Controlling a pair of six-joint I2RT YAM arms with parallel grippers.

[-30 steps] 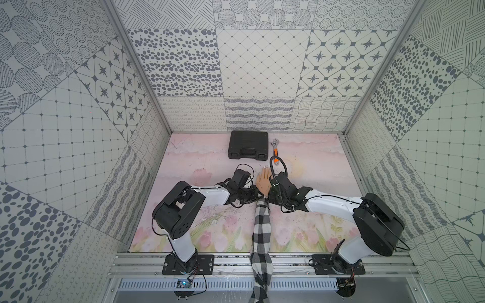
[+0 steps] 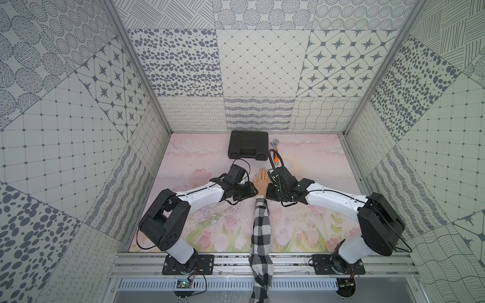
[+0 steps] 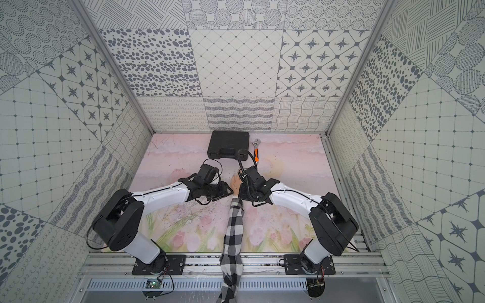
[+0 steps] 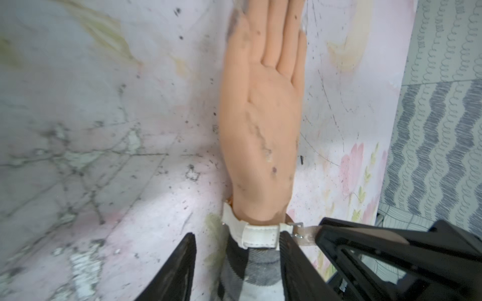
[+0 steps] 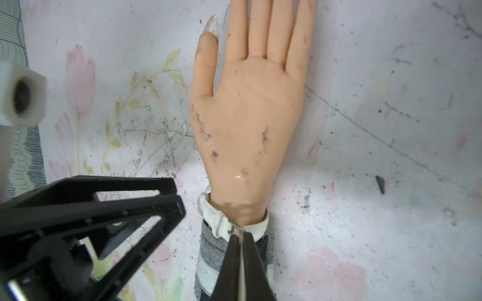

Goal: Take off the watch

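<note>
A white watch strap (image 4: 261,235) circles the wrist of a mannequin hand (image 5: 248,110), which lies palm up with a checkered sleeve (image 2: 261,227) below it. My right gripper is shut at the buckle, a thin pale strip of the strap showing between its fingers. From the left wrist view, that strip stretches from the metal buckle (image 4: 297,229) sideways to the right gripper's fingers. My left gripper is open with empty space between its fingers, beside and above the wrist. The watch face is hidden from every view.
Behind the hand lies a black case (image 2: 248,145), with an orange-handled wrench (image 2: 275,150) to its right. Both arms crowd in close on either side of the wrist. Left and right of them the table is clear.
My left gripper has drawn back to the left, away from the wrist. The right gripper has shifted slightly left, and the hand has moved slightly left too.
</note>
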